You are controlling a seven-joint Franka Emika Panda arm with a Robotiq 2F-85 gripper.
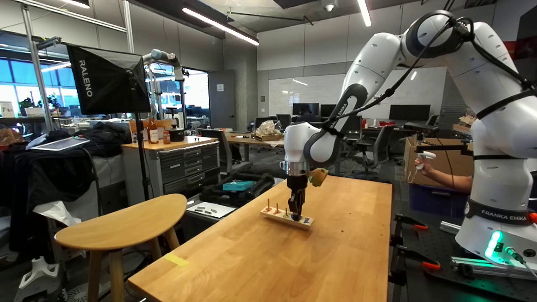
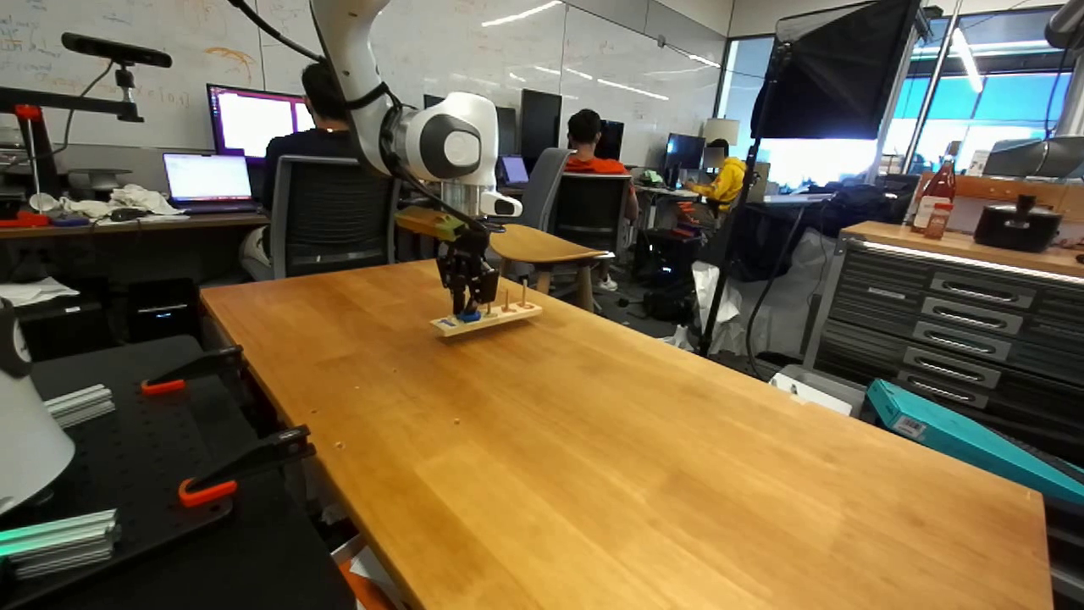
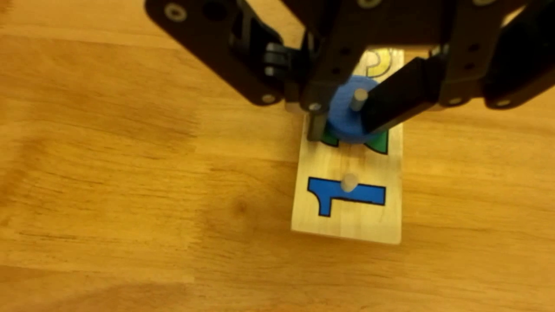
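A pale wooden peg board (image 1: 279, 218) with painted numerals lies on the table, its upright pegs showing in both exterior views. A round blue disc (image 3: 346, 112) is around the peg (image 3: 360, 98) at the green numeral, and the peg's tip pokes up through its hole. My gripper points down over the board, shut on the blue disc with a finger on either side. The end peg (image 3: 349, 182), at the blue numeral 1 (image 3: 364, 193), is bare. Arm and fingers hide part of the board's other end in the wrist view.
Around the board the wooden table (image 2: 630, 437) is clear. Clamps (image 2: 244, 463) with orange tips sit on the black board beside the table's edge on the robot's side. A half-round stool (image 1: 123, 221) stands beside the table, and a person's hand (image 1: 428, 166) holds a white controller.
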